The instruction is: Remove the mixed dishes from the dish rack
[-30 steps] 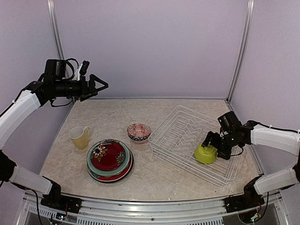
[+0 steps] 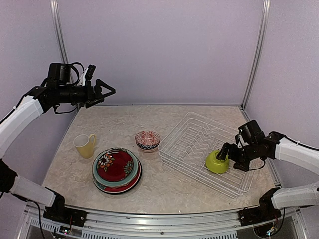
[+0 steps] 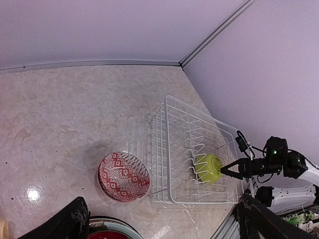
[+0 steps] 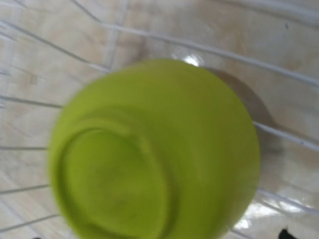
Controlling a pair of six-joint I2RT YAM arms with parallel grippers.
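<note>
A green bowl (image 2: 216, 163) leans in the white wire dish rack (image 2: 184, 130), the only dish seen in it. Its foot ring and outer side fill most of the right wrist view, where the bowl (image 4: 199, 139) faces the camera bottom-first. My right gripper (image 2: 230, 155) is open at the bowl, close over its right side; contact cannot be made out. High at the left, clear of the table, my left gripper (image 2: 103, 94) stands open and empty. In the left wrist view the green bowl (image 3: 208, 168) shows beside the right arm's fingers.
On the table left of the rack are a red patterned bowl (image 2: 148, 140), a stack of plates (image 2: 116, 169) and a yellow mug (image 2: 84, 145). Bare table lies behind them and between stack and rack. Walls close in the back and sides.
The right gripper has shifted slightly to the right and down beside the green bowl. The bowl has barely moved, and the left arm is still.
</note>
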